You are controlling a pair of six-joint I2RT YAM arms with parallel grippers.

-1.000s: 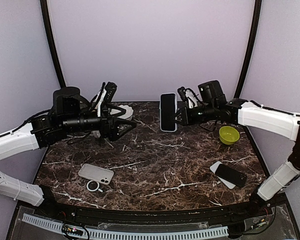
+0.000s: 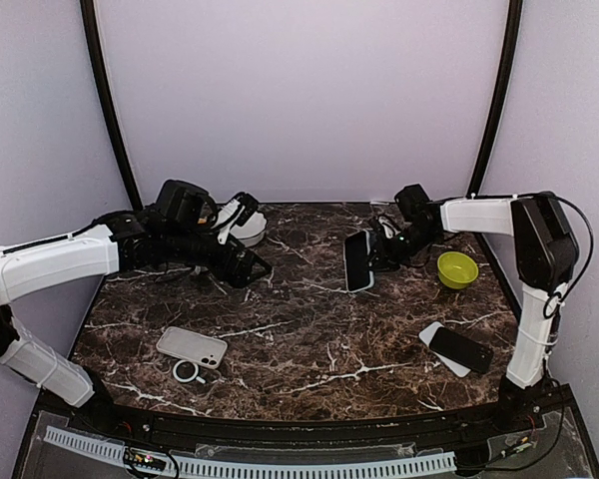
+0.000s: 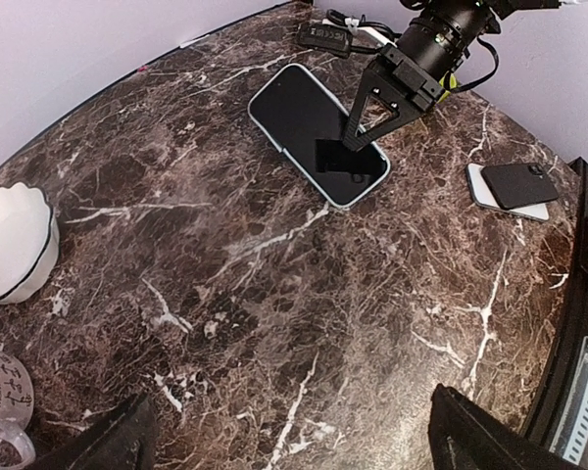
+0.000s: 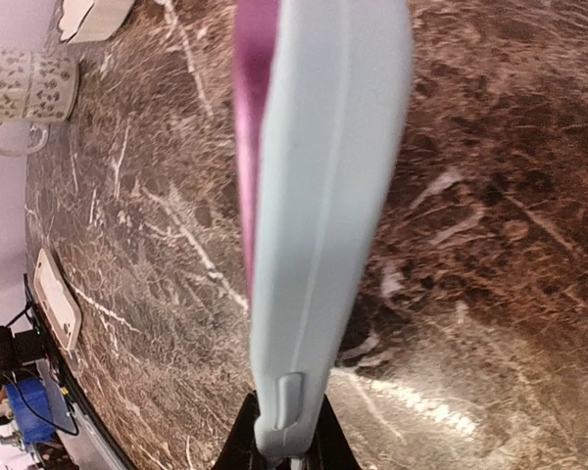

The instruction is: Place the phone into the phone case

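Note:
My right gripper [image 2: 378, 249] is shut on a phone [image 2: 357, 261], black-screened with a pale frame, held on edge above the marble table. The left wrist view shows its screen [image 3: 304, 122]; the right wrist view shows its pale side [image 4: 318, 196] with a pink face beside it. A light phone case [image 2: 190, 347] lies at the front left. Another dark phone [image 2: 461, 349] rests on a white slab [image 2: 429, 339] at the front right. My left gripper [image 2: 242, 267] is open above the left side, nothing between its fingers.
A yellow bowl [image 2: 457, 269] sits at the right, a white bowl [image 3: 10, 240] and a patterned mug [image 3: 0, 392] at the back left. A white ring with a cable [image 2: 186, 371] lies by the case. The table's centre is clear.
Over the last second my right gripper moved back and right, lowering and turning the phone. The left gripper moved down and back in that span.

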